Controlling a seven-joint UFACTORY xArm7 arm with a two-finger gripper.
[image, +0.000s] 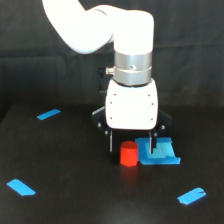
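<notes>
A red cylindrical object (129, 154) stands on the black table near the middle of the view. Above it hangs my gripper (131, 147), pointing down, its thin dark fingers spread wide apart. In the picture one finger lies left of the red object and the other to its right, in front of the blue tray. Neither finger visibly touches the object, though the depth between them is hard to judge. A shallow blue tray (166, 160) sits just right of the red object, partly hidden behind the gripper.
Blue tape strips mark the table: one at back left (48, 114), one at front left (21, 187) and one at front right (191, 196). The table to the left and in front is clear. A dark curtain (40, 50) hangs behind.
</notes>
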